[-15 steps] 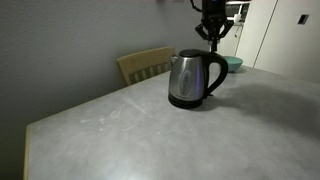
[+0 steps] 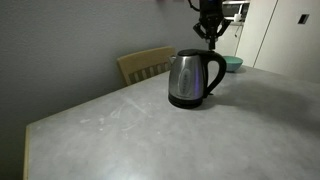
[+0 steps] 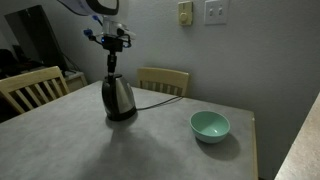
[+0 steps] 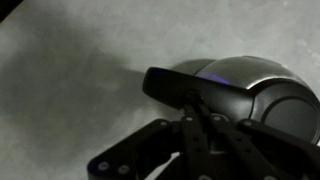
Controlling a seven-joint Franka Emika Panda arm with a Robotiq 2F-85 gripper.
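Observation:
A silver and black kettle (image 2: pixel 187 78) stands upright on the table. Its black handle (image 2: pixel 217 72) faces right in exterior view 1, and in exterior view 2 the steel body (image 3: pixel 124 97) shows behind the handle side. My gripper (image 2: pixel 211 45) points down at the top of the handle, its tips touching or very close to it. From the wrist view, the dark fingers (image 4: pixel 191 108) come together over the black handle (image 4: pixel 172 87). Dark on dark, the gap between them cannot be made out, nor whether they grip the handle.
A mint-green bowl (image 3: pixel 210 126) sits on the table, well apart from the kettle. Wooden chairs (image 3: pixel 163 82) stand at the table's edges. A dark cord (image 3: pixel 158 104) runs from the kettle towards the far edge. Much of the grey tabletop (image 2: pixel 110 140) is bare.
Very little differs. My gripper and the kettle's handle appear slightly further left in exterior view 1 than a second ago; the kettle stays upright on the table.

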